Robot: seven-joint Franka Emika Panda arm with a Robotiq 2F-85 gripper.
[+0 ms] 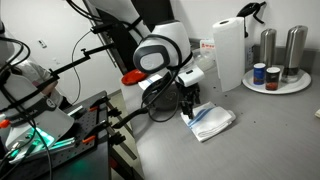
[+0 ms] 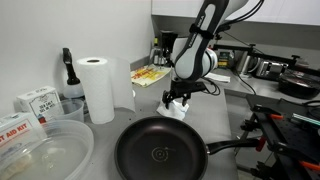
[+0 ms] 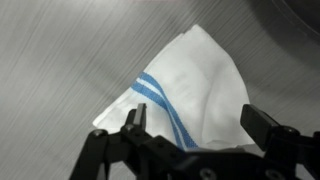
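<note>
A folded white cloth with blue stripes (image 1: 209,121) lies on the grey counter; its striped part shows clearly in the wrist view, where the cloth (image 3: 205,85) spreads between and beyond the fingers. My gripper (image 1: 188,109) is low at the cloth's left edge, pointing down. Its two dark fingers stand wide apart in the wrist view, so the gripper is open. Whether the fingertips touch the cloth, I cannot tell. From the other side, the cloth (image 2: 173,109) appears under the arm, beyond the pan.
A black frying pan (image 2: 158,150) stands close to the cloth. A paper towel roll (image 1: 230,55) and a round tray with shakers (image 1: 290,84) are at the back. Clear plastic bowls (image 2: 45,150) sit far from the arm. Counter right of the cloth is free.
</note>
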